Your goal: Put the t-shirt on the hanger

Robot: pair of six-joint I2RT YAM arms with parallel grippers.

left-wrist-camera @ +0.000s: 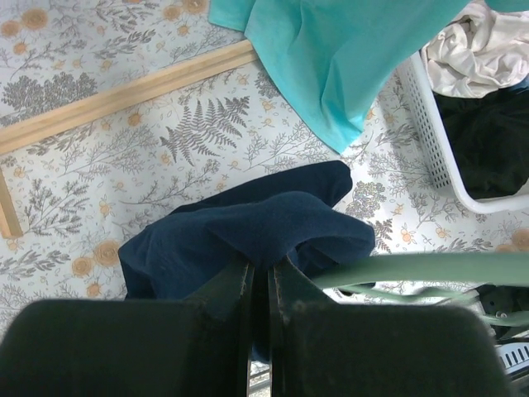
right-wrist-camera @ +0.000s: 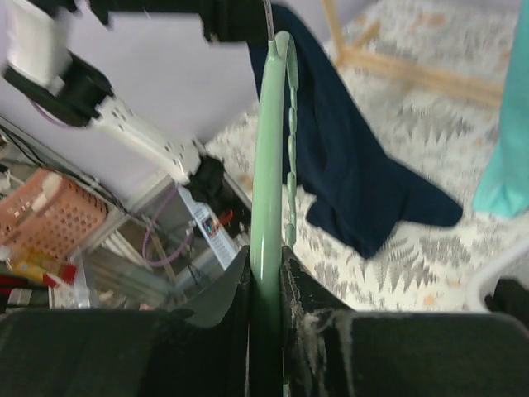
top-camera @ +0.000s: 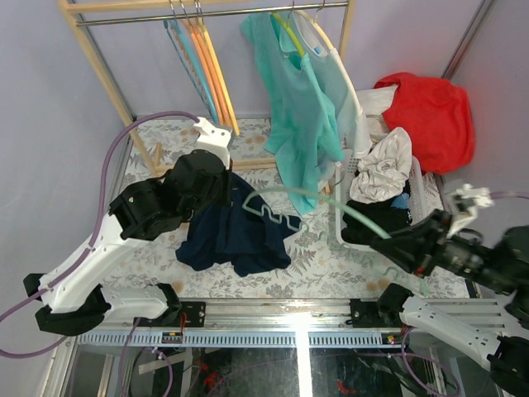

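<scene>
The navy t-shirt [top-camera: 240, 236] hangs from my left gripper [top-camera: 230, 175], its lower part draped over the floral mat in the top view. In the left wrist view the gripper is shut on a fold of the dark cloth [left-wrist-camera: 273, 223]. A pale green hanger [top-camera: 331, 201] is clasped in my right gripper [top-camera: 395, 240], and its far end reaches left over the shirt. The right wrist view shows that gripper shut around the green hanger [right-wrist-camera: 266, 165], with the navy shirt [right-wrist-camera: 355, 165] beyond it. Whether hanger and shirt touch, I cannot tell.
A rack rail [top-camera: 231, 13] at the back carries several empty hangers [top-camera: 207, 74] and a teal shirt [top-camera: 285, 107]. A white basket [top-camera: 345, 236] with clothes stands at right, a red garment [top-camera: 430, 124] behind it. Bare mat lies left of the shirt.
</scene>
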